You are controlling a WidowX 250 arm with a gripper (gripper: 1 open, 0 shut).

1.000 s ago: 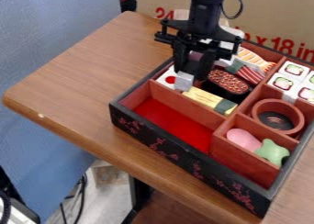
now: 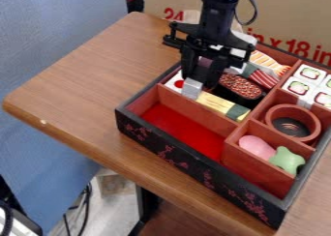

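A black gripper reaches down into the upper left part of a compartmented box, over a white piece beside a small red-and-white item. Its fingertips are dark and partly hidden, so whether it holds the white piece is unclear. Right of it lie a reddish oval piece and a striped piece. A yellow bar lies just in front.
The front-left compartment is empty red. Others hold a pink piece, a green piece, a dark ring and white squares. The wooden table is clear at left.
The gripper has shifted very slightly over the last second, staying above the white piece. The other things have not visibly moved.
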